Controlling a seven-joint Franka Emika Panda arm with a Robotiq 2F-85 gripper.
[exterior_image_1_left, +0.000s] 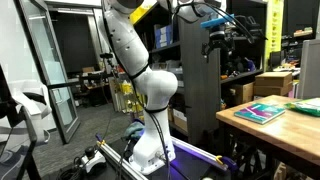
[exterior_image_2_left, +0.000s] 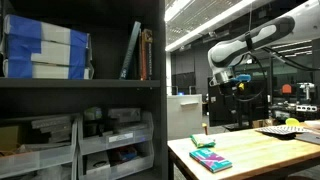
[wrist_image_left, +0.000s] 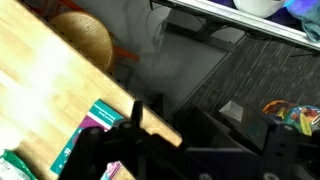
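My gripper is open, with nothing between its fingers. In the first exterior view the gripper (exterior_image_1_left: 222, 47) hangs high in the air, well above and to the left of the wooden table. A flat, colourful book (exterior_image_1_left: 260, 112) lies on that table; in the second exterior view the same book (exterior_image_2_left: 211, 160) is near the table's front corner. The wrist view shows part of the book (wrist_image_left: 92, 137) at lower left, partly hidden by the gripper. Beside it lies a green and white packet (exterior_image_2_left: 200, 141).
A dark shelf (exterior_image_2_left: 78, 96) holds upright books (exterior_image_2_left: 146, 55), blue-and-white boxes (exterior_image_2_left: 45, 52) and clear drawers (exterior_image_2_left: 120, 140). A checkered item (exterior_image_2_left: 281, 129) and a yellow bowl (exterior_image_2_left: 293, 122) sit at the table's far side. A round stool (wrist_image_left: 83, 40) stands beside the table; its middle is bare.
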